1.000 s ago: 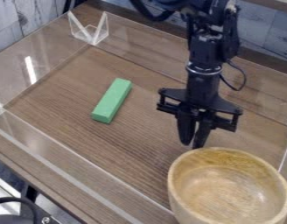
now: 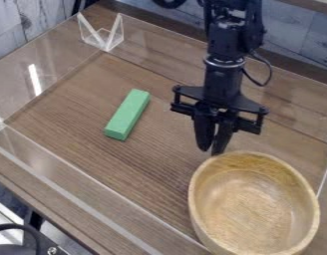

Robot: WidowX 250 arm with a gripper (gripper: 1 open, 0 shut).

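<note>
The black robot arm reaches down from the top, its gripper [image 2: 210, 138] low over the wooden table just behind a large tan bowl [image 2: 253, 211] at the lower right. A green rectangular block [image 2: 127, 115] lies on the table to the gripper's left. Whether the fingers are open or shut, and whether anything small is between them, I cannot tell from this view.
A small clear V-shaped plastic piece [image 2: 103, 32] stands at the back left. The wooden table [image 2: 73, 164] is otherwise mostly clear, with walls along the back and left. A black cable or part sits at the bottom left corner.
The arm and gripper have shifted slightly left and up in the view. The green block looks unmoved, but the bowl has shifted slightly up and left in the view.
</note>
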